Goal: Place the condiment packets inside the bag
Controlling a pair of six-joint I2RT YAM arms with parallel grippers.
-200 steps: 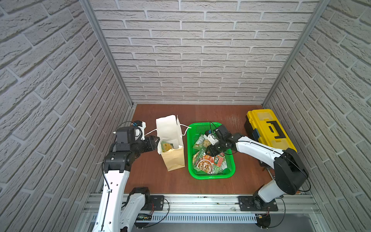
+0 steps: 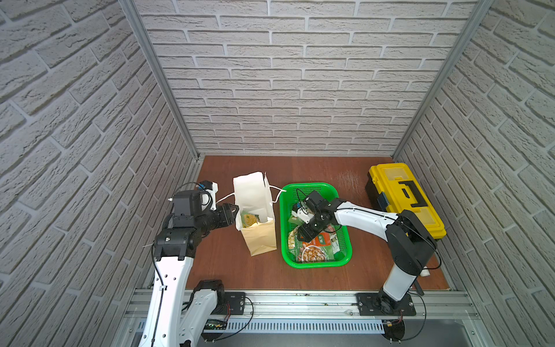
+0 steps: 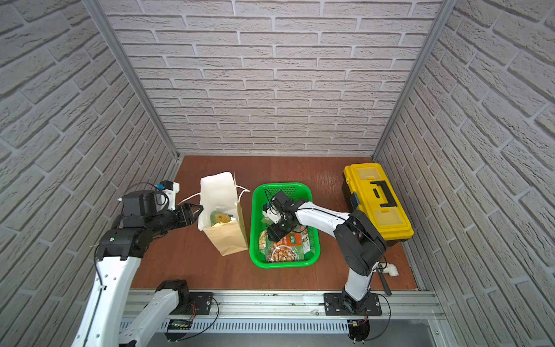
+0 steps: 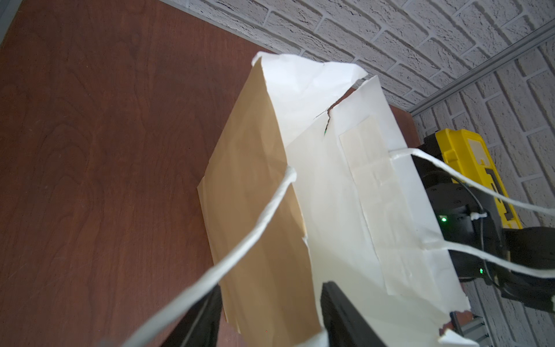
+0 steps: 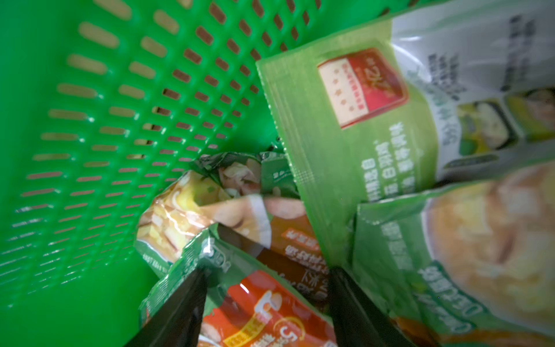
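Note:
A paper bag (image 2: 260, 237) with rope handles stands open, a yellow-green packet (image 2: 249, 219) inside. My left gripper (image 2: 230, 214) is at its left edge; in the left wrist view its fingertips are apart beside a handle. The green basket (image 2: 345, 245) holds several condiment packets (image 2: 312, 254). My right gripper is down in the basket, fingers open over a green and red packet (image 5: 254, 306), with other packets (image 5: 451, 248) around it.
A yellow toolbox (image 2: 399, 196) lies along the right wall. The wooden table is clear behind the bag and in front of it.
My right arm has moved left and toward the front of the basket, lower among the packets. The left arm and bag are nearly unchanged.

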